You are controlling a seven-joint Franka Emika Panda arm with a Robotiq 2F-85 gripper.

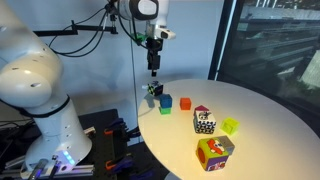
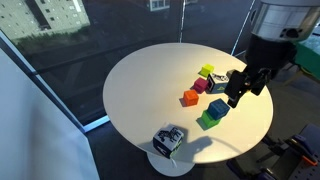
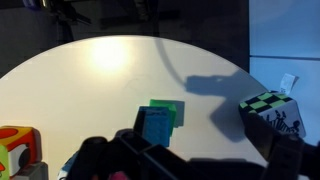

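Note:
My gripper hangs empty above the far-left part of the round white table. In the wrist view its dark fingers stand wide apart, so it is open. Below, a blue cube rests on a green cube, nearer the left finger. Toward the right finger lies a black-and-white patterned block with a green checkered face. In exterior view 2 that patterned block sits near the table edge, apart from the blue cube.
Also on the table are a red cube, a crimson block, a black-and-white box, a yellow-green cube and a larger multicoloured block. Much of the tabletop's right side is bare.

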